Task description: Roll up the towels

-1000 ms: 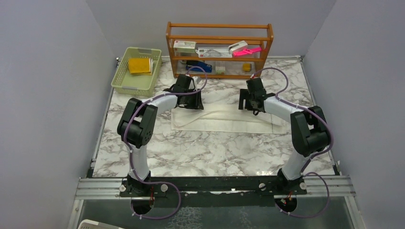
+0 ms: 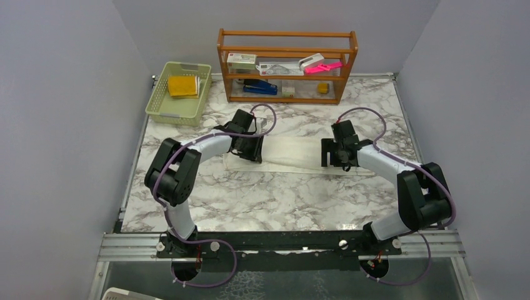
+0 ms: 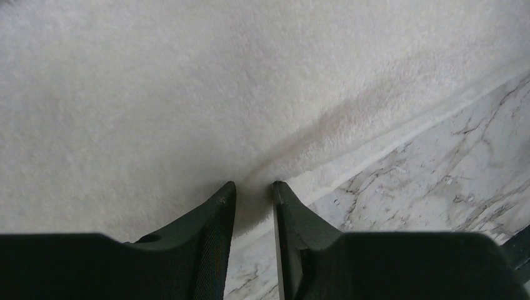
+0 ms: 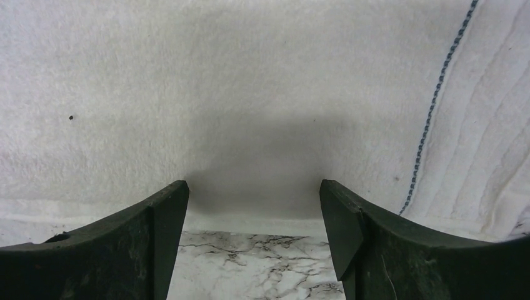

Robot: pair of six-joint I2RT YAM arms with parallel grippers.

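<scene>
A white towel (image 2: 290,150) lies stretched across the middle of the table, folded lengthwise, its near edge running as a thin strip toward the front. Over its left part stands my left gripper (image 2: 252,160); in the left wrist view its fingertips (image 3: 226,195) are a small gap apart, with a crease of towel showing between them. My right gripper (image 2: 330,165) is over the right part, fingers spread wide, only flat towel (image 4: 250,100) and its near edge showing between them. A dark stitched line (image 4: 431,112) crosses the towel's right end. Each arm hides some of the cloth.
A green basket (image 2: 155,100) holding a folded yellow cloth (image 2: 182,85) stands at the back left. Behind the towel is a wooden rack (image 2: 287,51) with boxes and small items. The marble table (image 2: 281,203) in front of the towel is clear.
Both grippers have come toward the near edge of the table. The towel's folded layer has moved forward with them, narrowing the single-layer strip at the front.
</scene>
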